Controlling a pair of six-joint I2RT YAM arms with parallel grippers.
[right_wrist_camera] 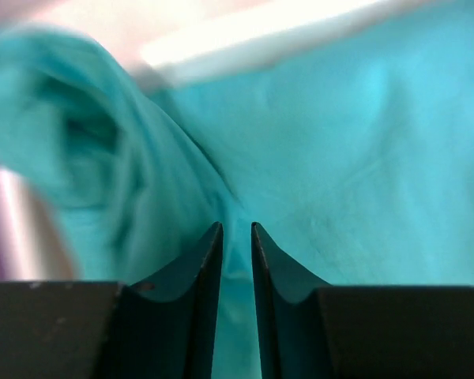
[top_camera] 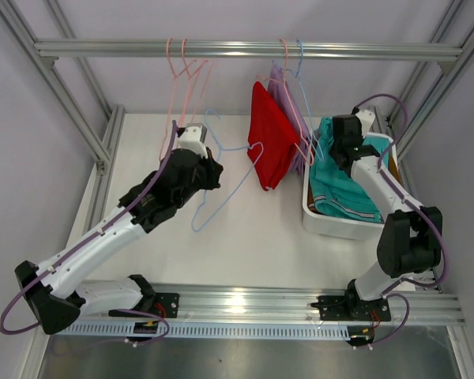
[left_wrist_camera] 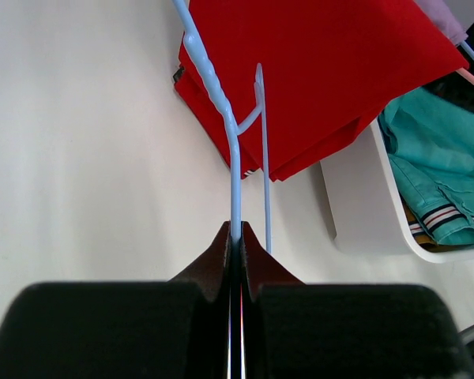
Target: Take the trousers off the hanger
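Observation:
My left gripper is shut on a light blue hanger with no garment on it, held off the rail. Red trousers and purple ones still hang from the rail beside pink and blue hangers. My right gripper is shut, low over teal trousers in a white box at the right; that wrist view is blurred, and I cannot tell whether cloth is between its fingertips.
The metal rail crosses the back, with empty pink hangers at its left. The white floor is clear in front. The frame's uprights border both sides.

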